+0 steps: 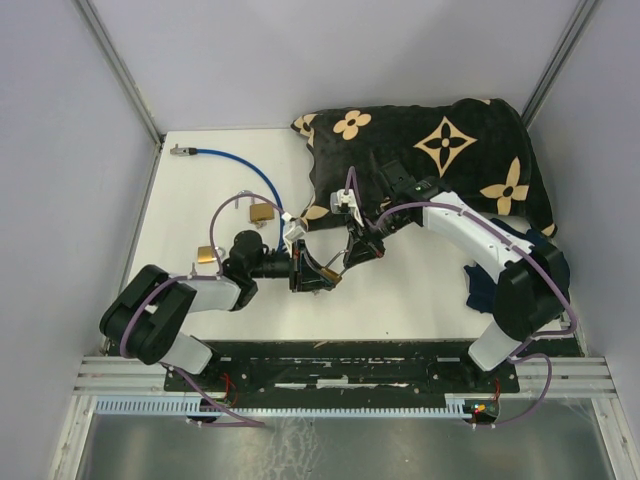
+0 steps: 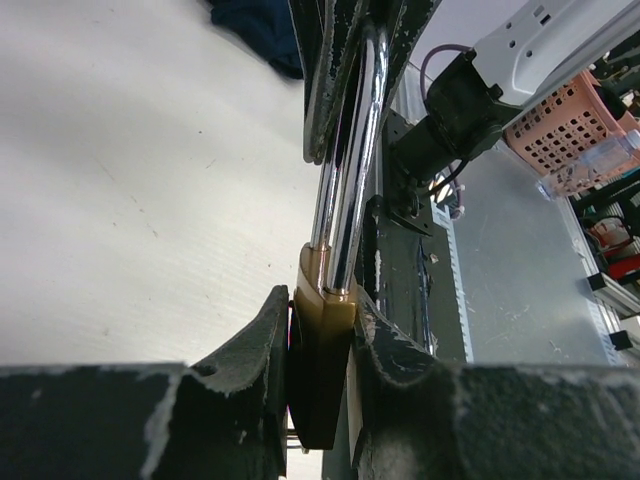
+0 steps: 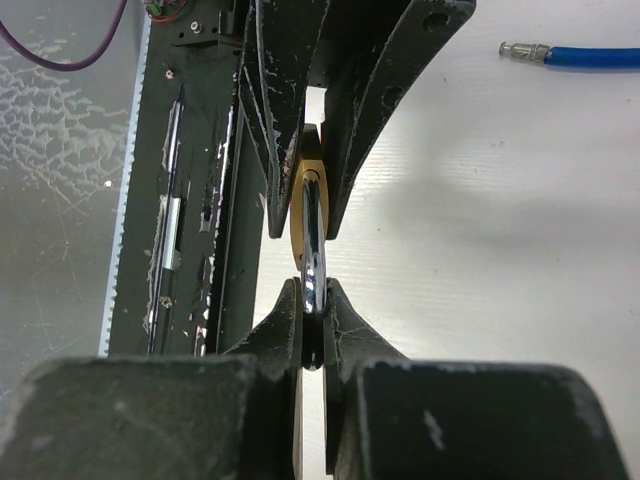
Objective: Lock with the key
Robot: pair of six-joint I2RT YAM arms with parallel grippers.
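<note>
In the middle of the top view my two grippers meet. My left gripper [image 1: 305, 278] is shut on a brass padlock [image 2: 326, 330], held with its silver shackle [image 2: 352, 180] pointing away from the fingers. My right gripper [image 1: 357, 240] is shut on the shackle [image 3: 312, 235], with the brass body behind it in the right wrist view. No key can be made out in my grippers.
More brass padlocks [image 1: 262, 213] and small silver pieces lie on the white board at left, beside a blue cable [image 1: 230, 156]. A dark patterned cushion [image 1: 444, 140] fills the back; navy cloth [image 1: 480, 290] lies at right.
</note>
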